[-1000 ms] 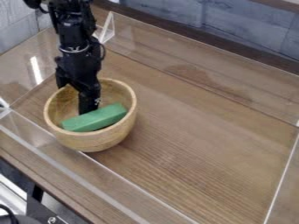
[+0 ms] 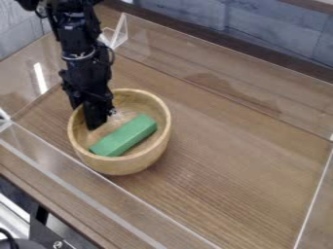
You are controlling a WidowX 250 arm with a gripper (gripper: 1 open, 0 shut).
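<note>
A tan wooden bowl [image 2: 159,151] sits on the left part of the wooden table, holding a green block [image 2: 125,136] that lies diagonally inside it. My black gripper [image 2: 93,109] reaches down from the top left to the bowl's back left rim and is shut there, apparently on the rim; its fingertips are dark and hard to make out.
The table's middle and right are bare. A clear or white object stands behind the arm at the top. Pale items and cables lie along the left edge.
The bowl has shifted a little right and downward, and the green block in it now lies at a steeper diagonal. The gripper has moved slightly left.
</note>
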